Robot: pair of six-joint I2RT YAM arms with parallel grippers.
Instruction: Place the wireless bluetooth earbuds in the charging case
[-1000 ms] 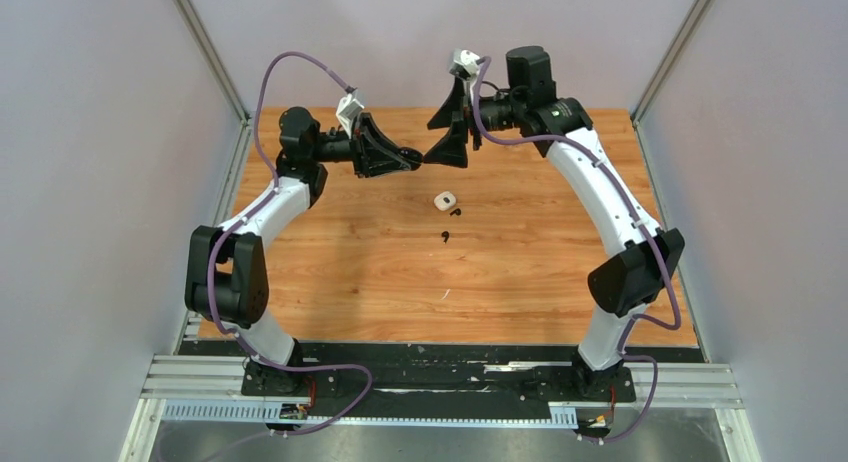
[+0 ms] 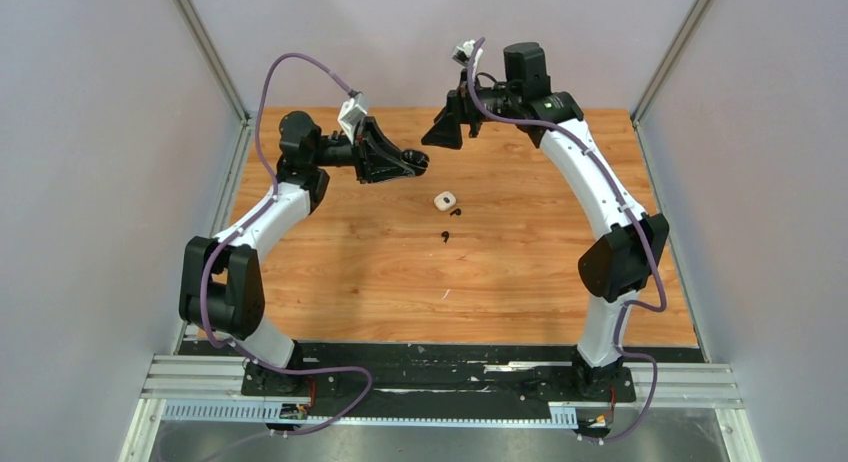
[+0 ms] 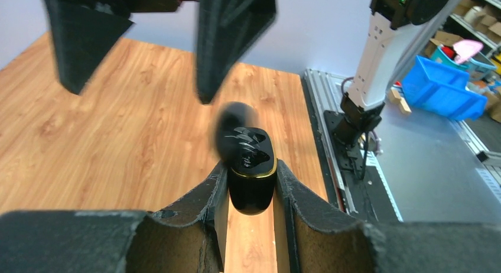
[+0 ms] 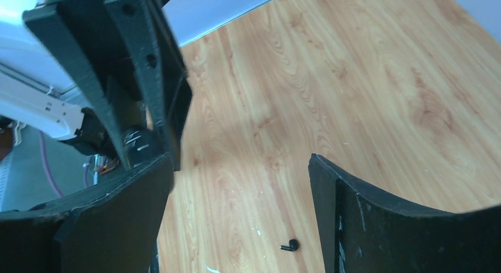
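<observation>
My left gripper is shut on the black charging case [image 3: 253, 187], whose open top shows above the fingertips; a blurred dark piece, probably its lid, rises behind. My right gripper [image 2: 443, 132] stands open above and right of the case, its fingers looming over it in the left wrist view. Two dark earbuds [image 2: 445, 236] [image 2: 456, 212] lie on the table [image 2: 380, 272]; one earbud [image 4: 291, 245] also shows in the right wrist view. Nothing shows between the right fingers.
A small white square object [image 2: 445, 200] with a dark centre lies near the earbuds. The front and right of the table are clear.
My right gripper has moved away from the case since about a second ago. The left gripper with the case has barely moved.
</observation>
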